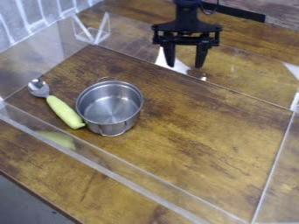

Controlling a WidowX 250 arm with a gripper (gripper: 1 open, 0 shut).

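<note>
A steel pot (pixel 110 107) stands on the left part of the wooden table. Just left of it lies a spoon (pixel 65 110) with a pale yellow-green handle, its metal head toward the upper left. My black gripper (pixel 184 54) hangs at the top centre, behind the pot and well away from it, its two fingers apart with nothing seen between them.
Clear plastic walls (pixel 264 92) border the work area on several sides. A white patch lies under the gripper at the back. The middle and right of the table are clear.
</note>
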